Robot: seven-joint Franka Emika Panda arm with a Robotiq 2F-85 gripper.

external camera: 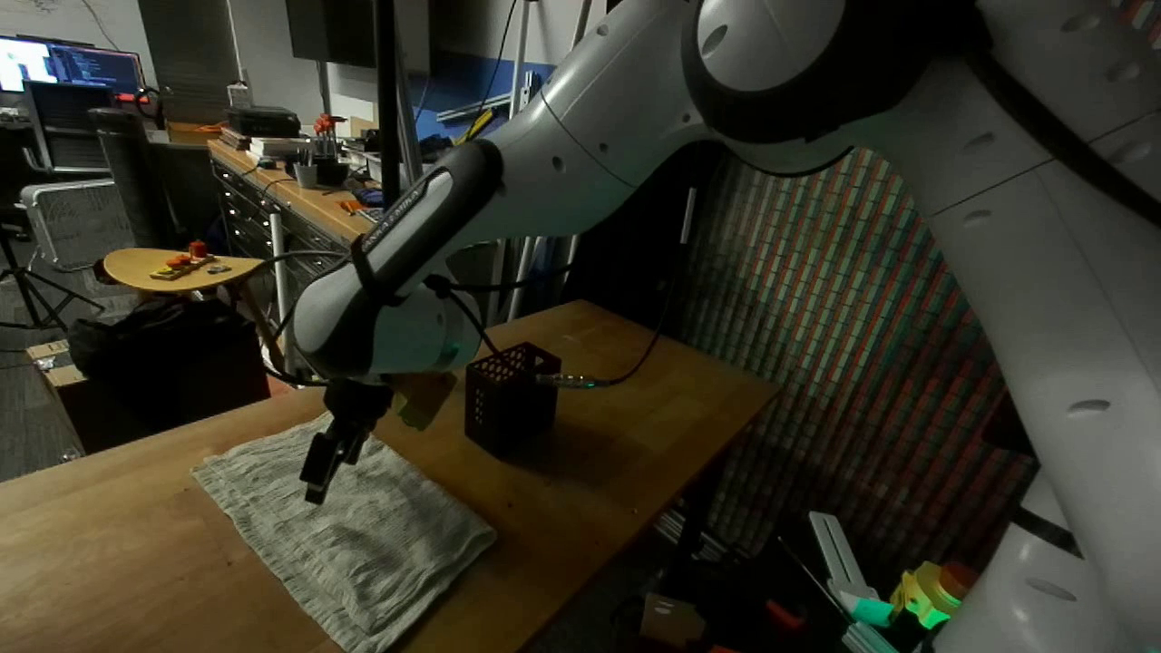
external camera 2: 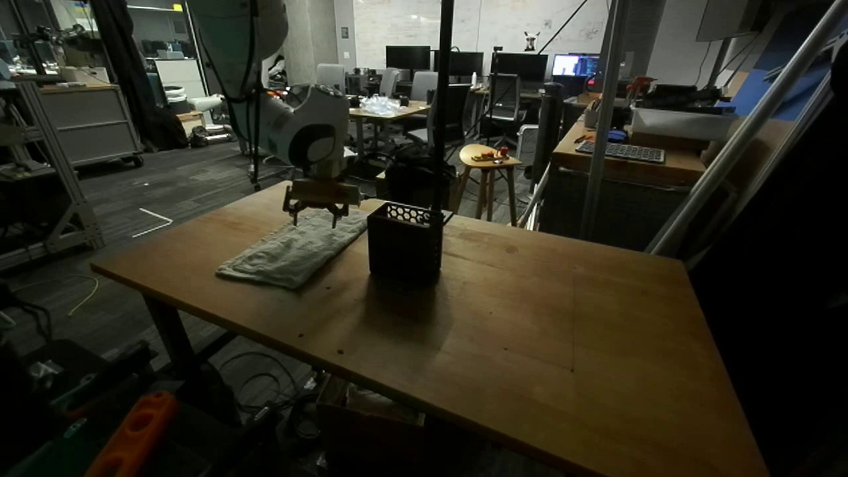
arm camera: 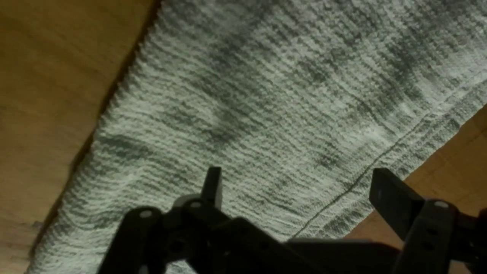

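Note:
A pale grey, ribbed cloth (external camera: 359,533) lies folded flat on the wooden table. In the wrist view the same cloth (arm camera: 283,123) fills most of the picture, with bare wood along two of its sides. Over it hangs my gripper, open, its two dark fingers wide apart and only cloth visible below the gap. From exterior view 2, the gripper (external camera 2: 319,219) is above the far part of the cloth (external camera 2: 290,254). I cannot tell whether the fingertips touch the fabric.
A black perforated basket (external camera 2: 403,246) stands on the table (external camera 2: 509,318) close to the cloth and the gripper. Beyond the basket the tabletop is clear. A cable (external camera: 637,365) from the arm hangs down near the basket in exterior view 1.

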